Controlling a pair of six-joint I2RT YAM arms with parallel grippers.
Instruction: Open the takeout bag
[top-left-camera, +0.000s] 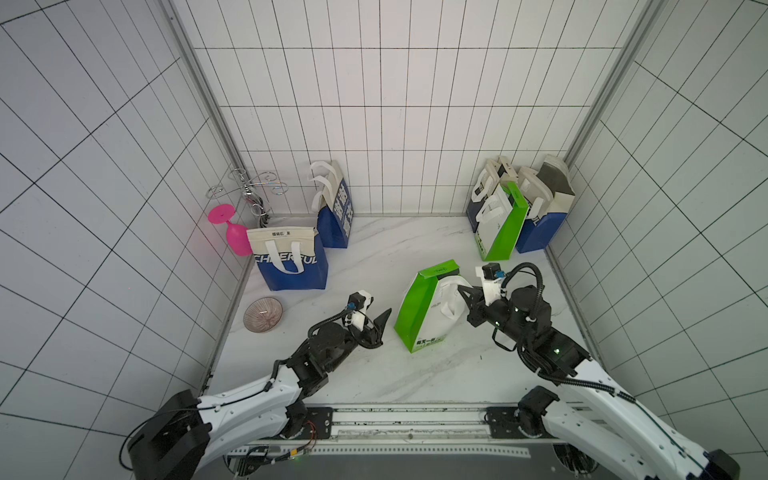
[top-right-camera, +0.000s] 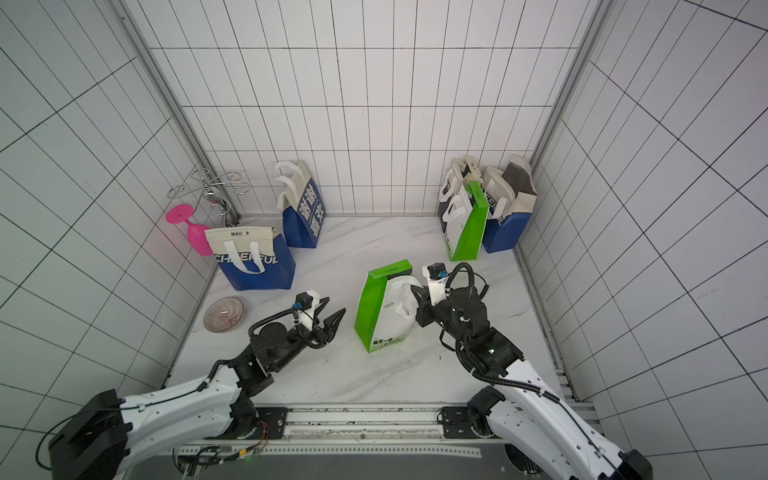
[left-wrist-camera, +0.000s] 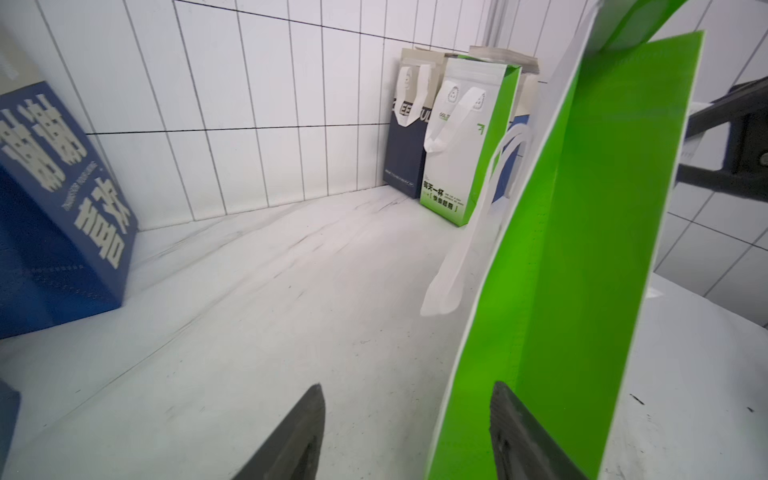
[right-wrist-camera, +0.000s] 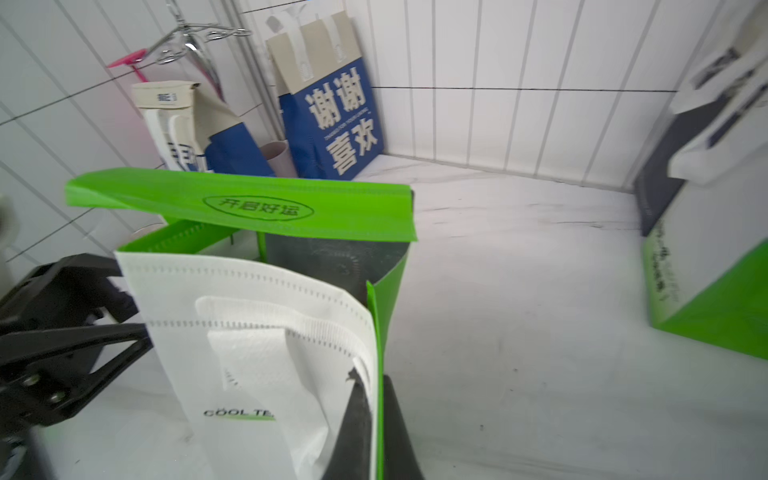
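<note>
The green-and-white takeout bag (top-left-camera: 417, 305) stands at mid-table, turned at an angle. In the right wrist view its green flap (right-wrist-camera: 312, 206) is folded over the top, with a dark gap below it and the white front panel (right-wrist-camera: 185, 352) bowed. My right gripper is shut on the bag's side edge, where white front meets green side. Left of the bag, my left gripper (top-right-camera: 339, 318) stands open. In the left wrist view the bag's green side (left-wrist-camera: 592, 240) rises beyond the spread fingers (left-wrist-camera: 292, 440), and nothing is gripped. The bag's inside is mostly hidden.
Blue-and-cream bags (top-left-camera: 297, 270) and a pink object (top-left-camera: 237, 238) by a metal stand (top-left-camera: 249, 190) occupy the left. A round dish (top-left-camera: 263, 314) lies at the left edge. Several bags, including a green one (top-left-camera: 504, 228), fill the back right corner. The table's back middle is clear.
</note>
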